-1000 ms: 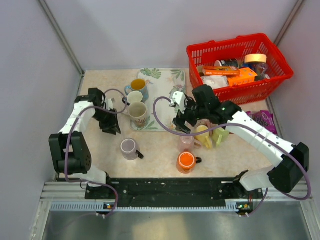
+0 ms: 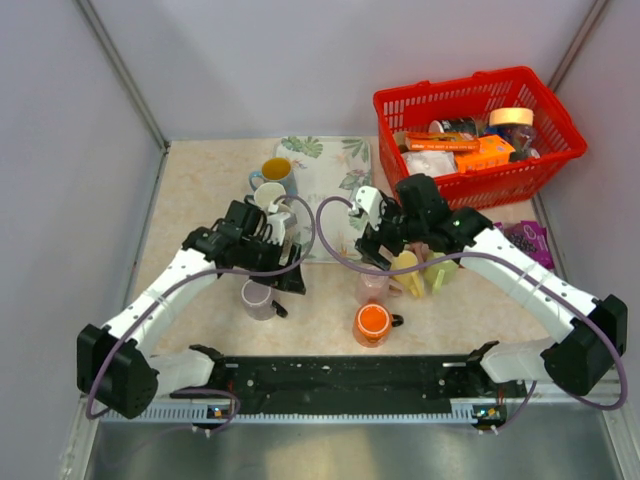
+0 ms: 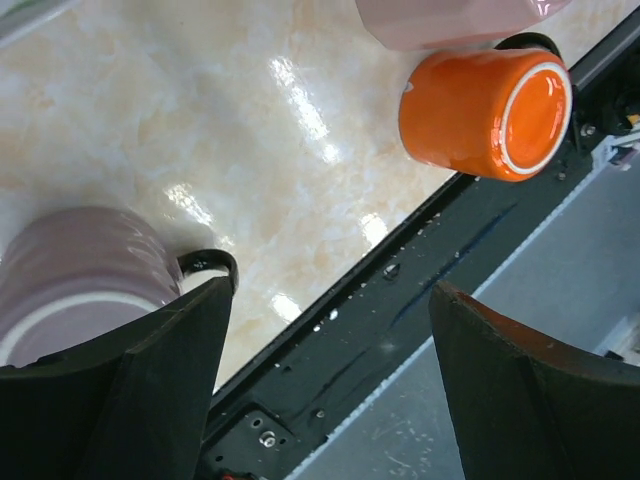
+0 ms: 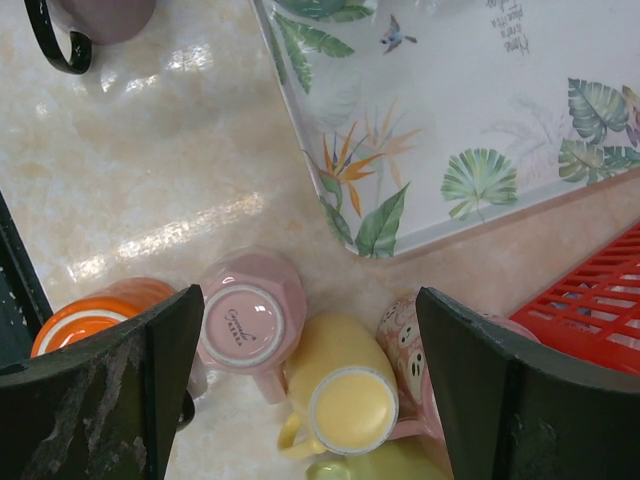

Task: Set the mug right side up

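Several mugs stand bottom-up on the table: a purple mug (image 2: pixel 257 299) at left with a black handle, an orange mug (image 2: pixel 371 324) near the front edge, a pink mug (image 2: pixel 372 288) behind it, and a yellow mug (image 2: pixel 405 264). My left gripper (image 2: pixel 291 268) hovers open above the gap between the purple mug and the orange mug. The left wrist view has the purple mug (image 3: pixel 80 262) partly behind one finger and the orange mug (image 3: pixel 482 112) beyond the other. My right gripper is open above the pink mug (image 4: pixel 247 312); nothing is gripped.
A leaf-patterned tray (image 2: pixel 325 180) lies at the back, with upright mugs at its left side, among them a blue one (image 2: pixel 277 177). The red basket (image 2: pixel 477 182) fills the back right. A green mug (image 2: pixel 439 276) sits close beside the yellow one.
The left arm has swung right from the table's left side to the middle, reaching past the purple mug. My right gripper shifted only slightly. The mugs stayed put.
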